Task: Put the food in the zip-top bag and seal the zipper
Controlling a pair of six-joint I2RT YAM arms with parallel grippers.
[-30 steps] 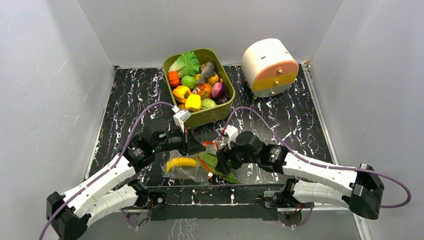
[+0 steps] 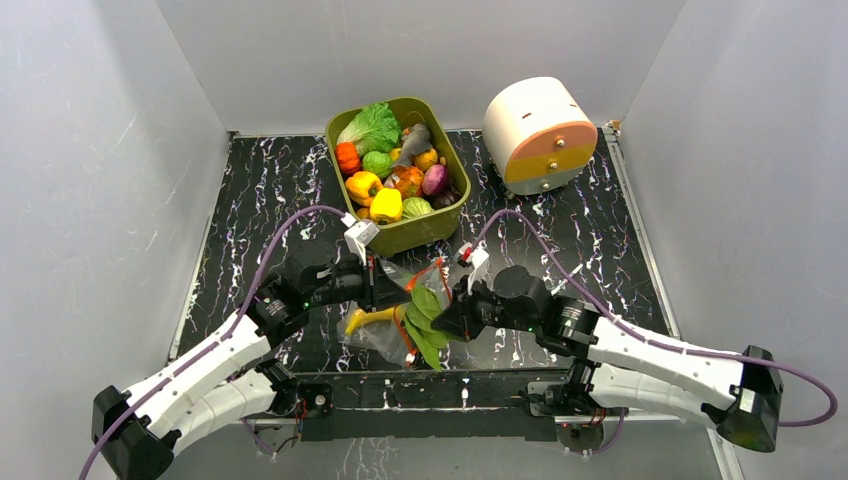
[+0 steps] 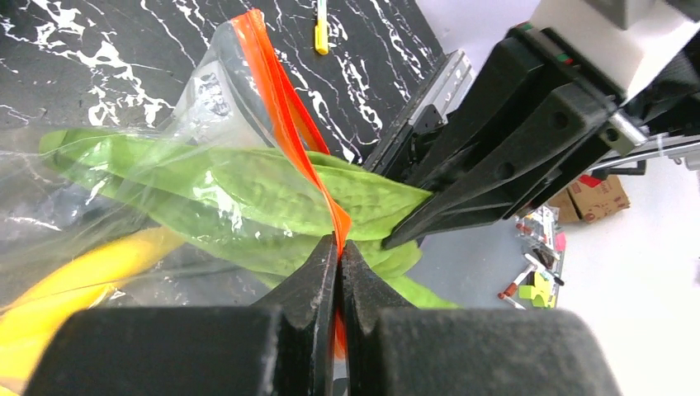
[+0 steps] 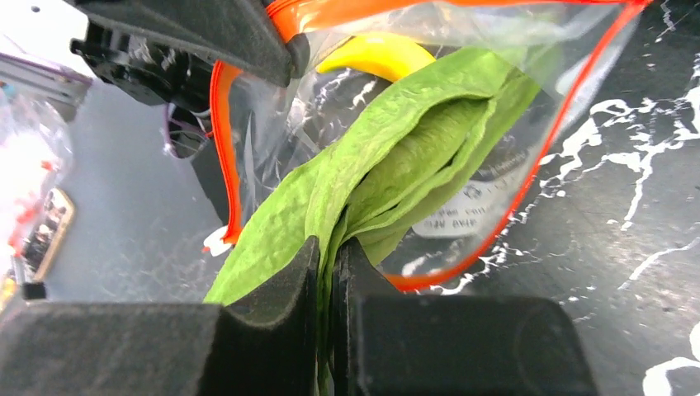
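The clear zip bag (image 2: 375, 338) with orange zipper edges holds a yellow banana (image 4: 371, 56) and part of some green leafy food (image 3: 215, 190), whose leaves stick out of the mouth. My left gripper is shut on the orange zipper edge at the bag's opening. My right gripper is shut on the green leaves, pinched between its fingers, close beside the left one. The bag's mouth is partly open around the leaves.
A green bin (image 2: 433, 228) of vegetables and fruit stands at the back. A white rounded drawer box (image 2: 530, 110) is at back right. The counter at the left side is clear, and a small yellow tool lies on the right side.
My right gripper has shifted slightly and lifted the green leaves, and the bag has bunched and risen with them. The left arm has barely moved.
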